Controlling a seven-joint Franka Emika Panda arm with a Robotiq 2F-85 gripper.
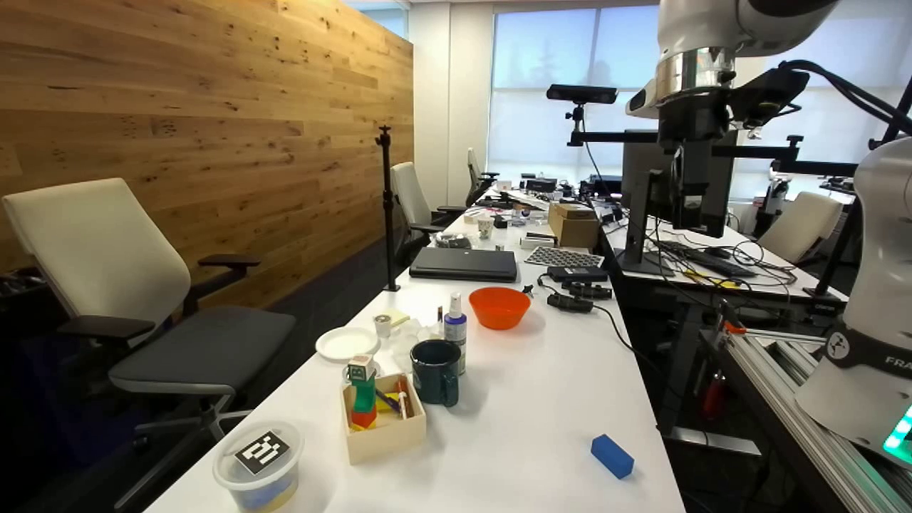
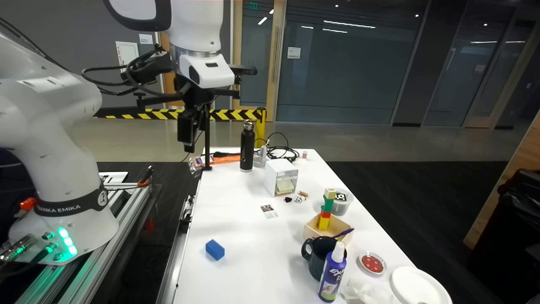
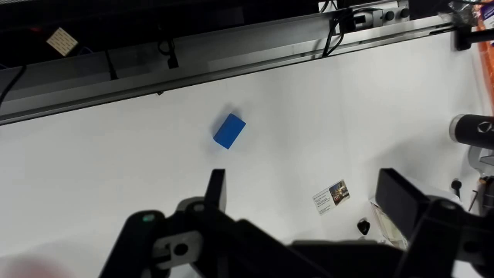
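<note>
A blue block [image 1: 612,456] lies alone on the white table near the robot-side edge. The wrist view has this blue block [image 3: 229,131] above the middle of the picture, beyond my fingertips. High over the table hangs my gripper, its two dark fingers spread wide apart with only bare tabletop and a printed card in the gap. In the second exterior view the gripper [image 2: 186,137] points down, well above the block [image 2: 215,250] and farther back.
A wooden box [image 1: 386,436] with stacked coloured blocks and pens stands beside a dark mug [image 1: 436,372] and a spray bottle [image 1: 455,329]. Behind them sits an orange bowl [image 1: 499,308]. A black bottle [image 2: 247,146] and a white box [image 2: 281,177] occupy the opposite end. Around the blue block the table is clear.
</note>
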